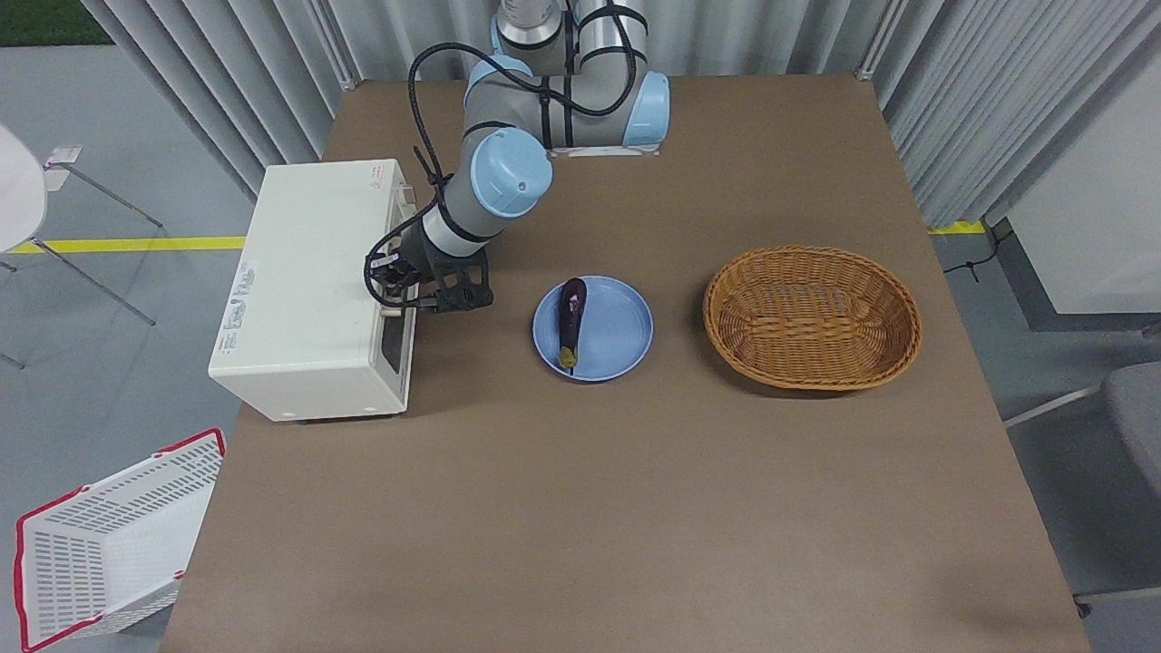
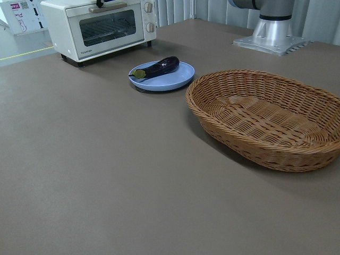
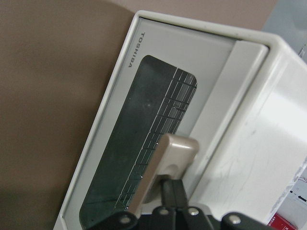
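A white Toshiba toaster oven point(image 1: 294, 283) stands at the left of the table, its glass door point(image 2: 109, 29) closed. My gripper is at the door's handle point(image 3: 158, 167), seen close up in the wrist view; its fingertips are largely hidden by the handle, so whether they grip it is unclear. An eggplant point(image 1: 571, 316) lies on a blue plate point(image 1: 620, 326) in the middle, right of the oven.
A wicker basket point(image 1: 811, 316) sits right of the plate. The front of the table point(image 1: 620, 522) is clear. A white crate point(image 1: 76, 566) is beside the table's front-left edge, off the tabletop.
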